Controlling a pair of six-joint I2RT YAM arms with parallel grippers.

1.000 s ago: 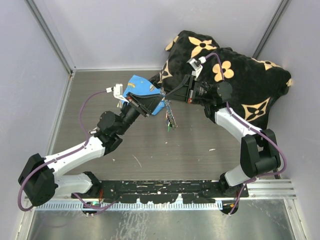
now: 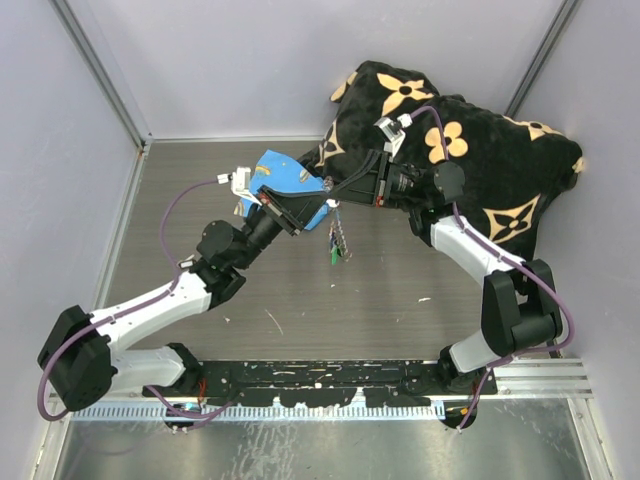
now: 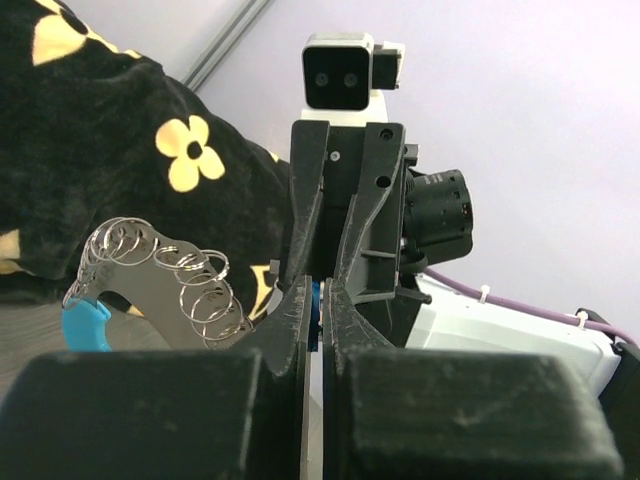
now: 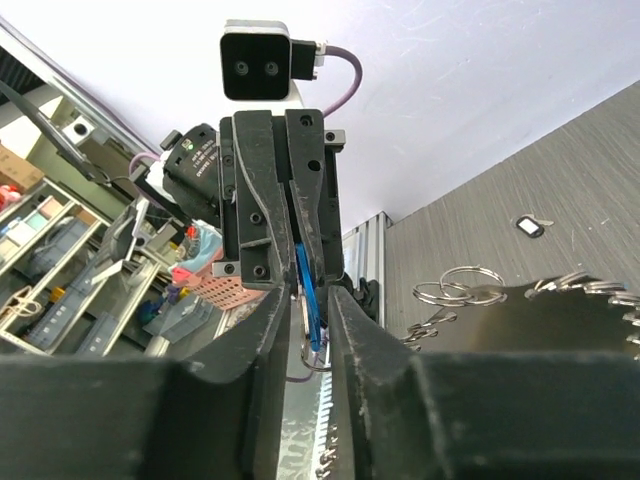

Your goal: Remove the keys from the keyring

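My left gripper is shut, with a thin blue strip (image 3: 316,312), seemingly a key's head seen edge-on, at its fingertips. In the right wrist view this blue strip (image 4: 308,300) runs between the left gripper's fingers, a wire ring under its lower end. Facing it, my right gripper has its fingers apart around the strip's near end, with gaps beside it. A flat metal plate edged with wire rings dangles below both grippers, a green piece at the bottom. Coiled rings (image 3: 204,290) and a light blue piece (image 3: 86,325) hang beside the fingers.
A blue sheet (image 2: 283,172) lies on the table at the back left. Dark flowered cushions (image 2: 480,160) fill the back right. A small black tag (image 4: 530,226) rests on the table. The front half of the table is mostly bare (image 2: 310,320).
The dangling metal plate has swung slightly to the left. Both arms stay almost where they were, tips meeting above the table.
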